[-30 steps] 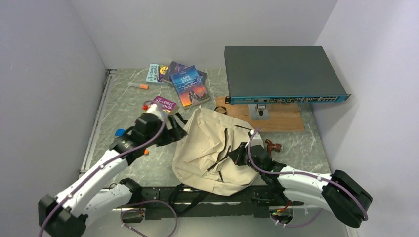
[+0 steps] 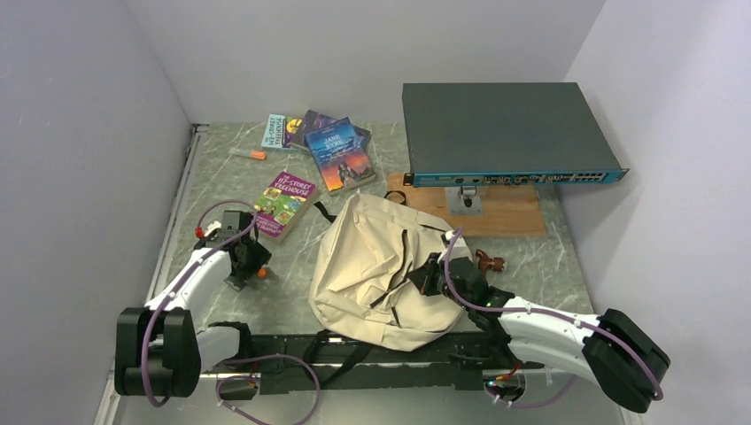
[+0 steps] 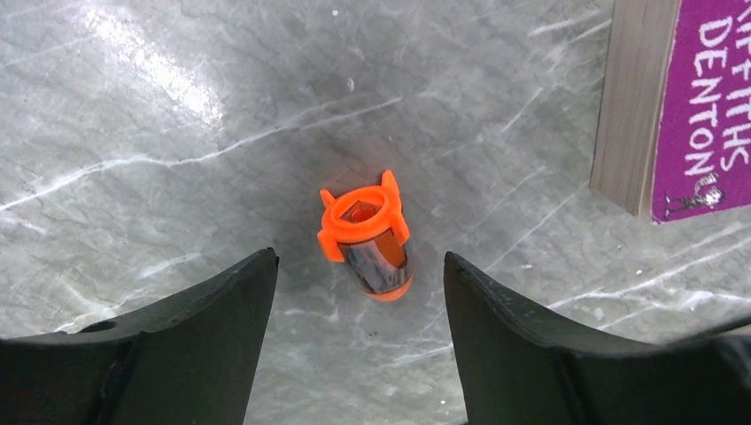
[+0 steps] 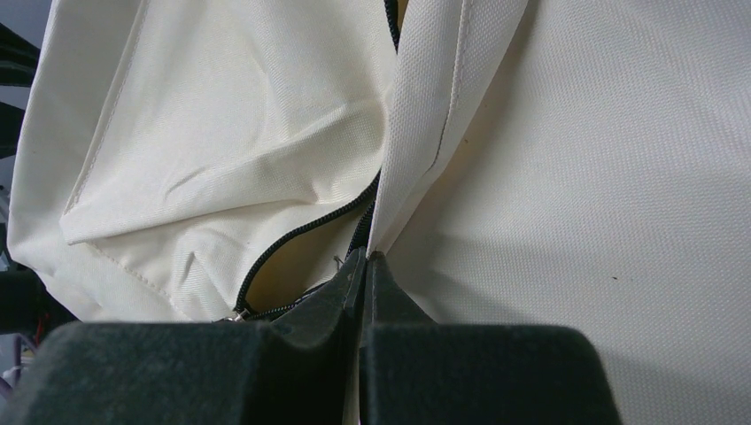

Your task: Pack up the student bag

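Observation:
The cream student bag (image 2: 376, 266) lies with its mouth partly open in the middle of the table. A small orange and dark clear piece, perhaps a sharpener (image 3: 376, 239), lies on the table left of it. Above this piece, my left gripper is open, one finger on either side and nothing held. In the top view the left arm hides most of the piece. My right gripper is shut at the bag's opening, where a fold of canvas (image 4: 412, 133) runs into its fingertips.
A purple-covered book (image 2: 285, 205) lies just beyond the left gripper. Farther back are more books (image 2: 341, 155) and an orange-ended marker (image 2: 250, 154). A dark box-shaped device (image 2: 514, 128) overhangs the back right. Bare table separates the sharpener and bag.
The left gripper has moved left and toward the front, away from beside the bag to over the sharpener. More of the purple book now shows. The right arm and bag look unchanged.

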